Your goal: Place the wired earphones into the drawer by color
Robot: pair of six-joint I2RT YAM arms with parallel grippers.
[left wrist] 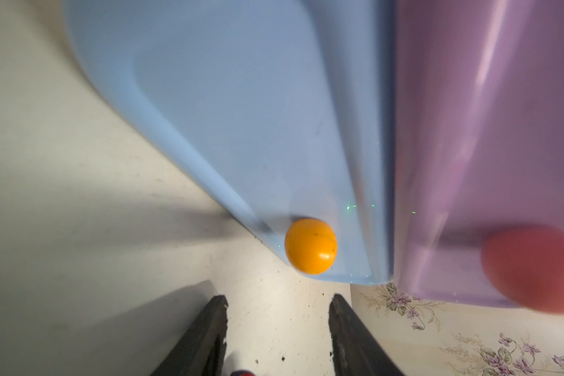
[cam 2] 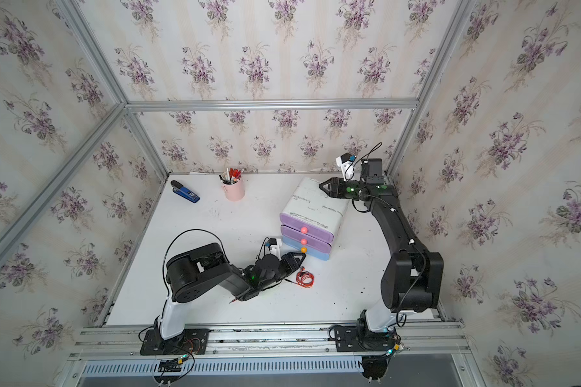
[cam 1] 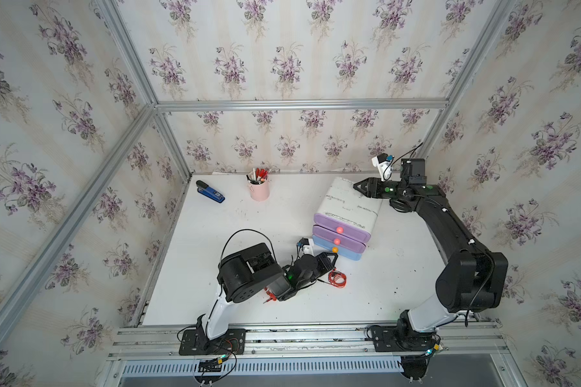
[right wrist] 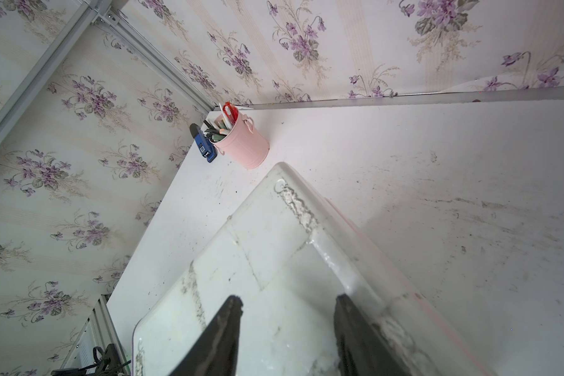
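Note:
A three-tier drawer box with a white top (cam 1: 345, 206) stands at centre right: two purple drawers (cam 1: 355, 242) with pink knobs above a blue drawer (left wrist: 219, 106) with an orange knob (left wrist: 310, 245). Red wired earphones (cam 1: 337, 278) lie coiled before it; more red cable shows partly behind my left arm. My left gripper is open just in front of the orange knob, empty between its fingers. My right gripper is open over the rear right part of the box's white top.
A pink pen cup (cam 1: 259, 189) and a blue stapler (cam 1: 210, 192) sit at the back left. The table's middle left and right front are clear.

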